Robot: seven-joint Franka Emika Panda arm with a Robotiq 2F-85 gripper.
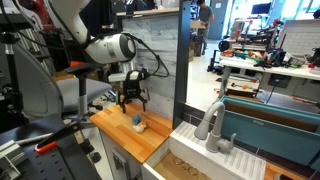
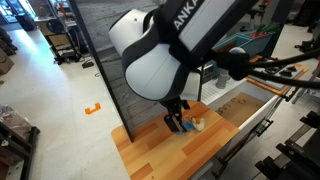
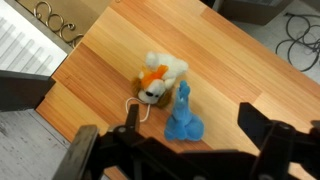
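Note:
On the wooden counter [image 3: 215, 62] lies a small blue toy [image 3: 183, 118], with a little plush toy [image 3: 157, 82] in white, orange and brown close beside it. Directly over the blue toy, my gripper is open, its black fingers [image 3: 254, 122] spread to either side with nothing held. From the first exterior view, the gripper [image 1: 132, 107] hangs just above the counter, the blue toy [image 1: 136, 119] beneath it and the plush toy [image 1: 140, 127] a little nearer the sink. The second exterior view also has the blue toy [image 2: 187, 125] on the wood under the gripper.
A white sink [image 1: 215, 158] with a grey faucet [image 1: 207, 122] adjoins the counter. Behind the arm rises a pale grey wood-grain panel [image 1: 170, 70]. Bare wood lies on the counter around the toys.

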